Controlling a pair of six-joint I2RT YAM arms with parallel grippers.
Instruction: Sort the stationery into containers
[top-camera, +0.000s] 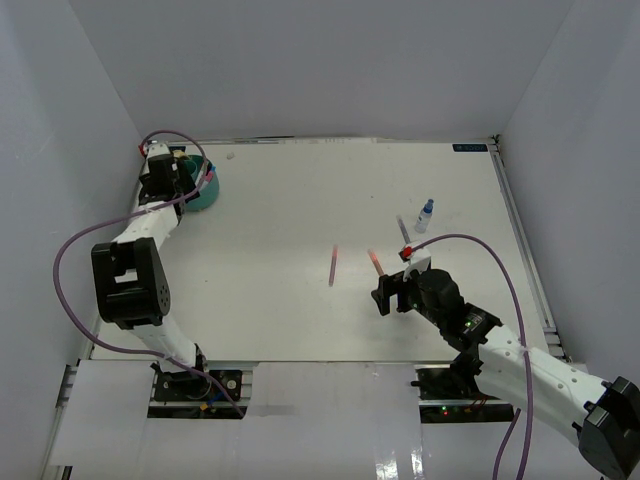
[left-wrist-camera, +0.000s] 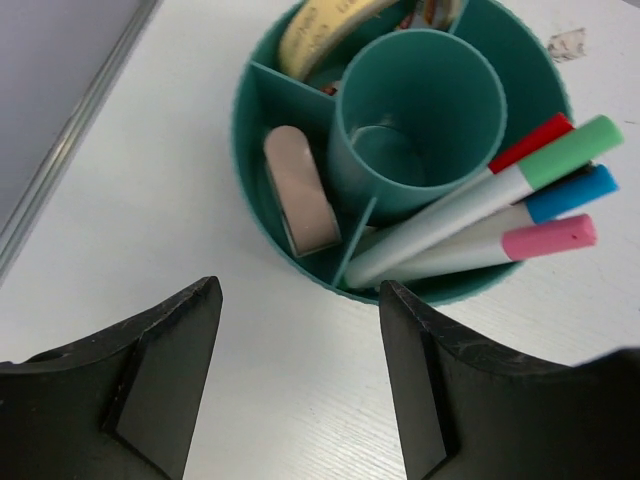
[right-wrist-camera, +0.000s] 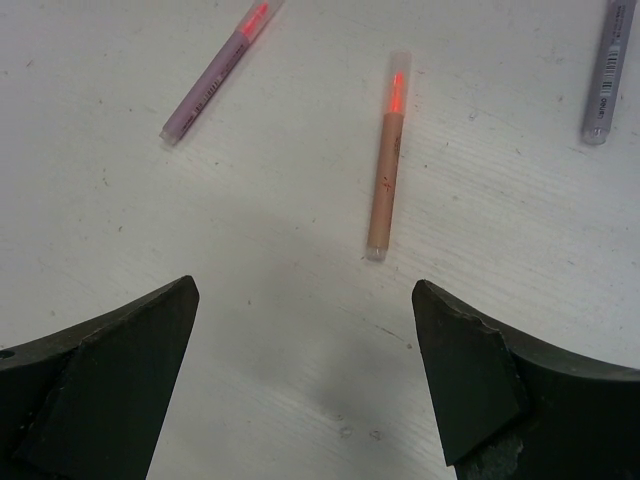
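A teal divided round container (left-wrist-camera: 260, 190) at the back left holds several capped markers (left-wrist-camera: 480, 210), a beige block (left-wrist-camera: 300, 185) and a yellow item (left-wrist-camera: 320, 30). My left gripper is open just beside it, nothing between its fingers. My right gripper is open above the table near three pen-like sticks: an orange one (right-wrist-camera: 385, 180), a purple one (right-wrist-camera: 210, 85) and a grey one (right-wrist-camera: 608, 70).
A small bottle with a blue cap (top-camera: 424, 215) stands at the right of the white table. The middle and back of the table are mostly clear.
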